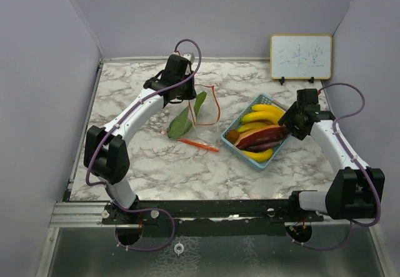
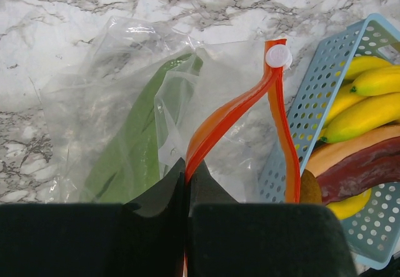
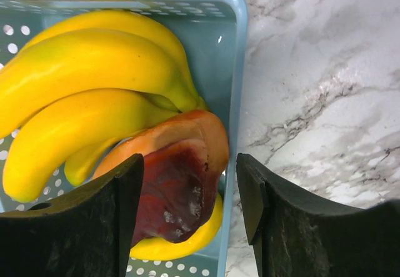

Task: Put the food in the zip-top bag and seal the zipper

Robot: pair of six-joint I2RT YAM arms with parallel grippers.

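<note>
A clear zip top bag (image 2: 237, 77) with an orange zipper stands with its mouth spread, and a green leafy food piece (image 2: 134, 139) lies within it. The left gripper is shut on the orange zipper edge of the bag. Over the right rim of the blue basket (image 1: 232, 147), my right gripper is part open. Between its fingers shows the end of a dark red, tan-edged food piece (image 3: 181, 192), with a gap beside the right finger. A white slider (image 2: 279, 56) sits at the bag's zipper corner.
Several yellow bananas (image 3: 94, 64) and a brown round food (image 1: 232, 135) fill the basket beside the red piece. An orange stick (image 1: 199, 144) lies by the bag. A small whiteboard (image 1: 300, 57) stands at the back right. The front left table is bare.
</note>
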